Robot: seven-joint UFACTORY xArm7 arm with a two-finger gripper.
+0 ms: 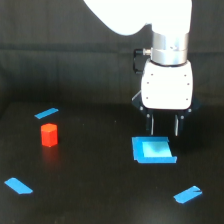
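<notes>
A red hexagonal block (49, 135) sits on the dark table at the left. Toward the right lies a blue-outlined square (137, 150) with a paler middle. My gripper (164, 131) hangs just above and behind that square, pointing down. Its two dark fingers (150, 123) stand apart, and nothing shows between them. The block is well to the left of the gripper.
Strips of blue tape lie at the back left (47, 112), front left (18, 186) and front right (187, 194). Between the block and the blue square the table is bare. A dark curtain (60, 65) closes off the back.
</notes>
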